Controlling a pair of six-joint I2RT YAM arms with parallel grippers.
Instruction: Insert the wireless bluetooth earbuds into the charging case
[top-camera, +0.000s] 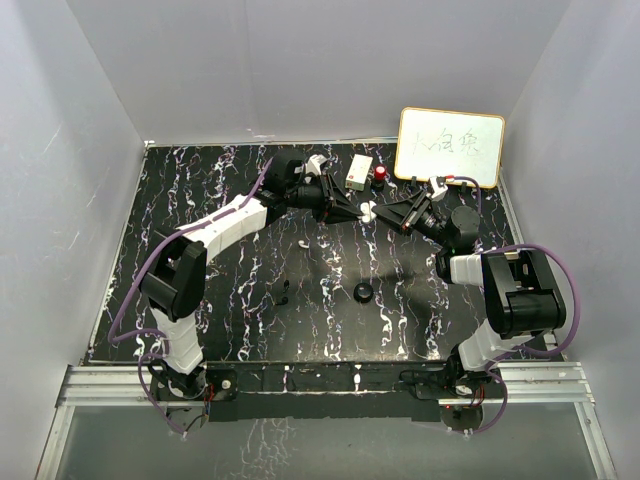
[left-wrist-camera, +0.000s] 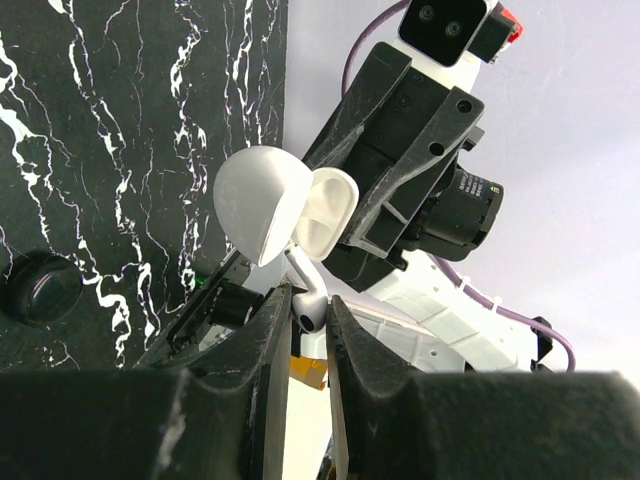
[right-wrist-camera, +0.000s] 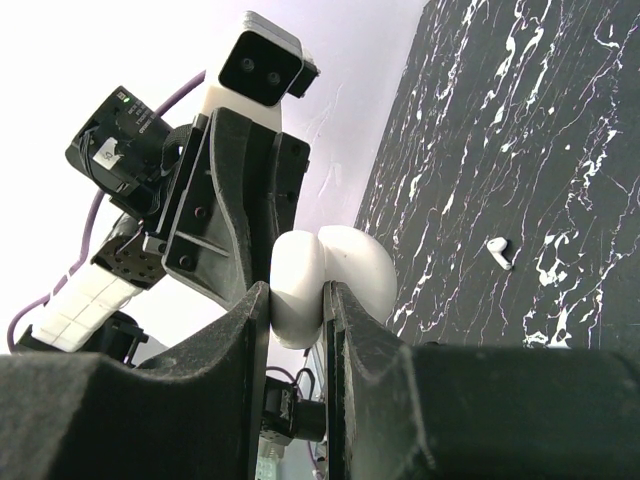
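Note:
Both grippers meet at the centre of the top view. My left gripper is shut on a white earbud (left-wrist-camera: 305, 285), whose stem points up at the opened charging case (left-wrist-camera: 262, 200) in the left wrist view. My right gripper is shut on that white case, its lid standing open. Whether the earbud touches the case's inside is hard to tell. A second white earbud (right-wrist-camera: 497, 250) lies on the table below, seen in the right wrist view.
A white box (top-camera: 358, 172), a red-capped object (top-camera: 380, 175) and a whiteboard (top-camera: 449, 147) are at the back. A round black object (top-camera: 363, 292) and a small dark object (top-camera: 283, 295) lie in the front half of the black marble table.

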